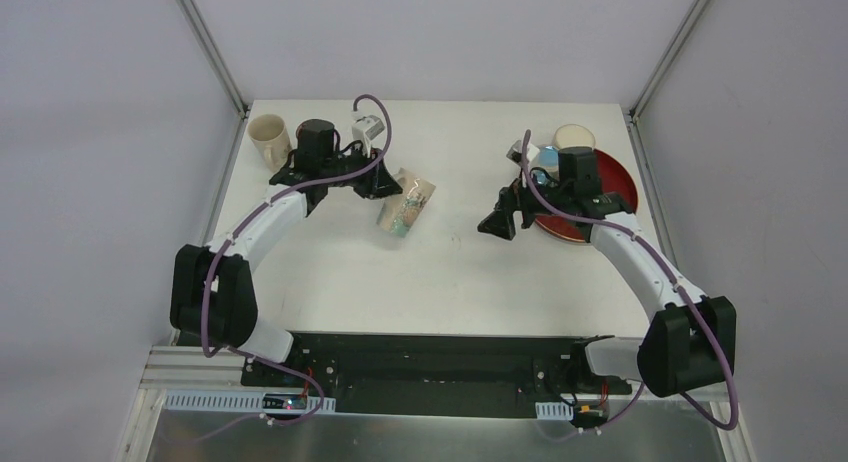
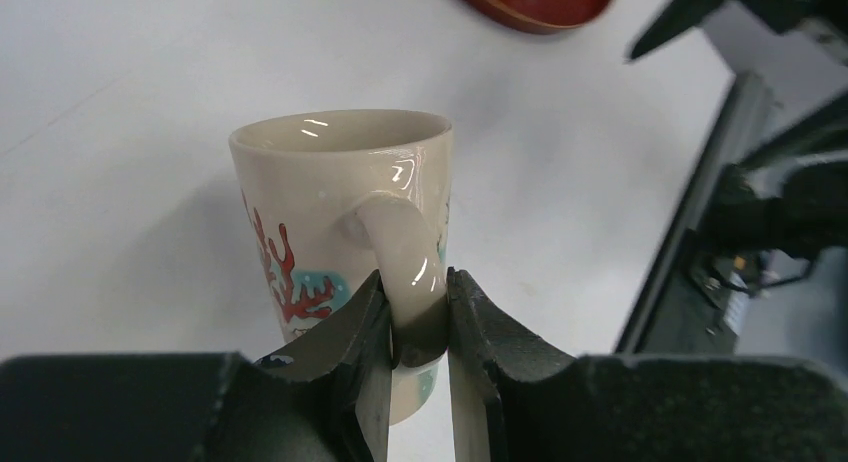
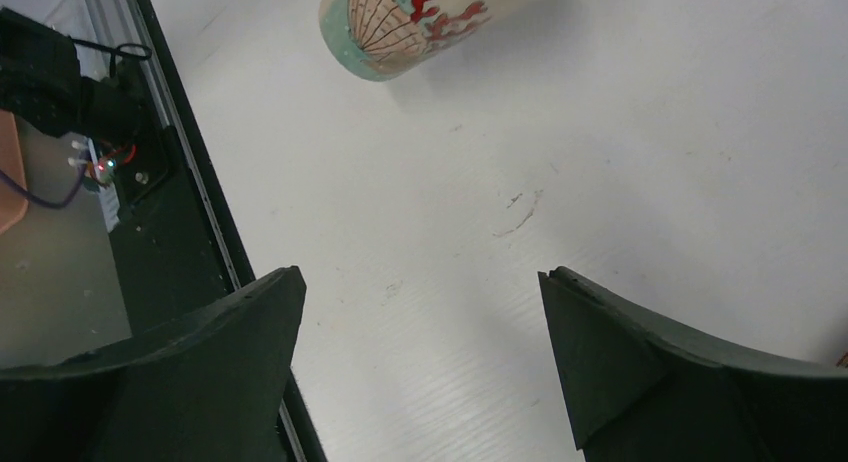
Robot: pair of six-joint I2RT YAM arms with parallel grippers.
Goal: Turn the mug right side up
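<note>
A cream mug [image 1: 408,204] with red and teal sea patterns is tipped on its side left of the table's middle. My left gripper is shut on its handle [image 2: 403,257], one finger on either side. In the left wrist view the mug's open rim points away from the gripper. The right wrist view shows the mug's teal-edged base end [image 3: 385,27] at the top, with a shadow beside it; the height above the table is hard to judge. To the right, my right gripper [image 1: 505,220] stands open and empty over bare table, apart from the mug.
Another cream mug [image 1: 269,139] stands at the back left corner. A red bowl or plate [image 1: 622,187], partly behind the right arm, holds cups at the right. The front and middle of the white table [image 1: 400,292] are clear.
</note>
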